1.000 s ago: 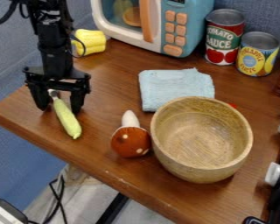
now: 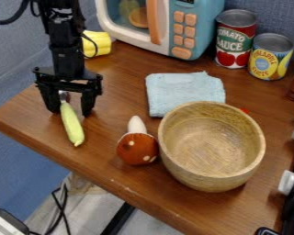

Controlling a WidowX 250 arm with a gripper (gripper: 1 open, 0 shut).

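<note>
The black robot gripper point(image 2: 69, 99) is low over the left side of the wooden table, its fingers on either side of the top end of a pale yellow corn toy point(image 2: 73, 126), which lies pointing toward the front edge. Whether the fingers are closed on it is unclear. A red-brown toy mushroom point(image 2: 137, 149) with a white stem lies to the right, against a wooden bowl point(image 2: 211, 147).
A folded blue cloth point(image 2: 184, 92) lies mid-table. Behind stand a toy microwave point(image 2: 161, 23), a tomato can point(image 2: 234, 41), a second can point(image 2: 270, 60) and a ridged yellow toy point(image 2: 98, 44). Dark items line the right edge.
</note>
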